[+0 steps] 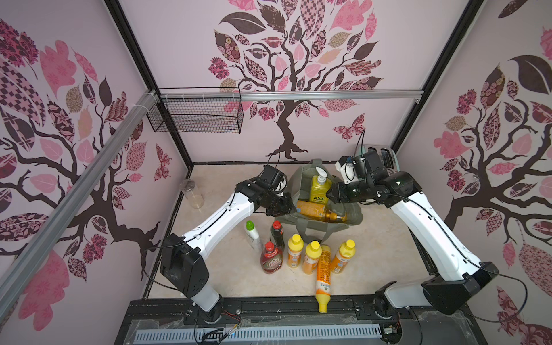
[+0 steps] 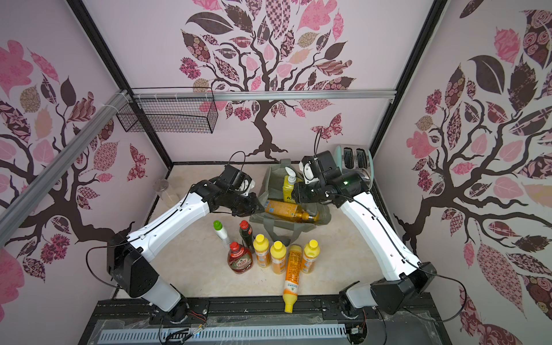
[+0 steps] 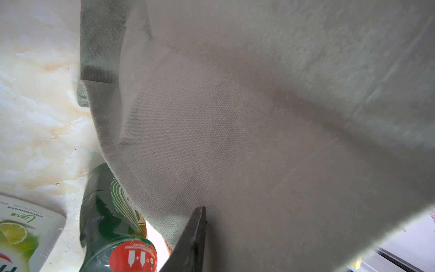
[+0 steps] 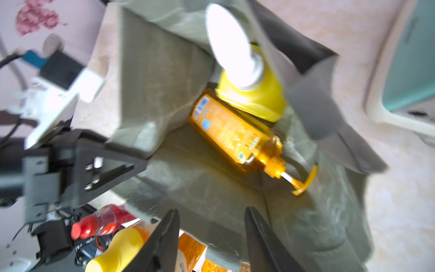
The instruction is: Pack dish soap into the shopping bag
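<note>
The grey-green shopping bag (image 1: 299, 181) stands wide open at the table's back middle. Inside it, an amber pump bottle of dish soap (image 4: 226, 131) lies on its side, and a yellow bottle with a white pump top (image 4: 258, 93) is upright against the back wall. My left gripper (image 1: 292, 210) is at the bag's left rim. The left wrist view is mostly bag cloth, with one finger (image 3: 192, 240) showing against it; the other is hidden. Over the bag's opening, my right gripper stands part open, with nothing between its fingers.
In front of the bag stand a green-capped bottle (image 1: 253, 233), a dark bottle (image 1: 277, 235), a red-capped bottle (image 1: 271, 258) and several yellow-capped ones. One orange bottle (image 1: 323, 276) lies over the front edge. A toaster (image 2: 354, 158) sits behind right.
</note>
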